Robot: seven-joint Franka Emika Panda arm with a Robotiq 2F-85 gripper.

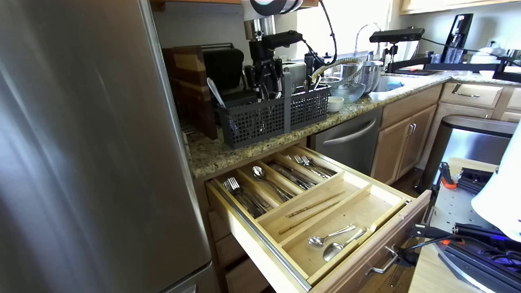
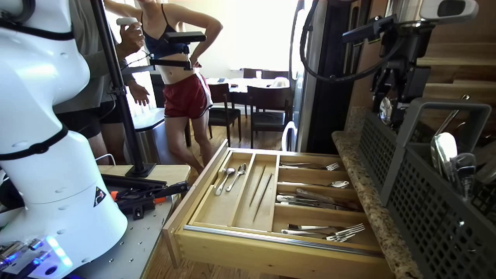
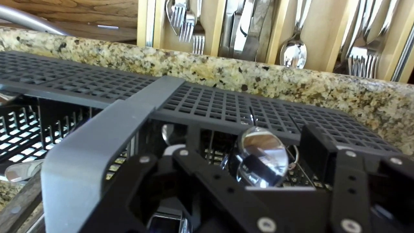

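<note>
My gripper (image 1: 267, 88) points down into the near-fridge half of the grey cutlery basket (image 1: 254, 122) on the counter. In the wrist view its fingers stand apart, one on each side of a shiny spoon bowl (image 3: 264, 155), with a visible gap on the right. Whether either finger touches the spoon is unclear, and its handle is largely hidden in the basket. Exterior view 2 shows the gripper (image 2: 389, 111) just inside the basket's rim, with a shiny utensil by its fingers. Below the counter, the wooden drawer (image 2: 279, 246) is pulled out.
The drawer has forks (image 1: 234, 188), spoons (image 1: 259, 171) and knives (image 2: 309, 200) in separate compartments; chopsticks (image 2: 262, 195) and two small spoons (image 1: 333, 251) lie in front. The basket's raised handle (image 3: 112, 128) stands beside the gripper. A wooden board (image 1: 199, 88) stands behind. Two people are across the room.
</note>
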